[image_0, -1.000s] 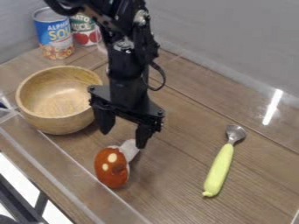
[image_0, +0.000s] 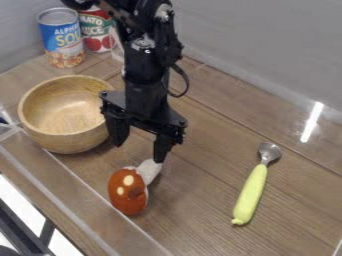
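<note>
My black gripper (image_0: 139, 144) hangs in the middle of the view with its two fingers spread apart, nothing visible between them. Just below it on the wooden surface lies an orange-red object (image_0: 128, 195) with pale spots and a whitish part reaching up toward the right finger. A wooden bowl (image_0: 54, 115) sits to the left of the gripper. On the right lies a pale yellow-green handled utensil (image_0: 251, 190) with a metal end.
Two cans stand at the back left, an Alpha soup can (image_0: 63, 40) and a red can (image_0: 98, 30). A white wall borders the back and right. The wooden surface (image_0: 201, 210) is clear between the objects.
The gripper has shifted very slightly, its fingers still apart. The objects look unmoved.
</note>
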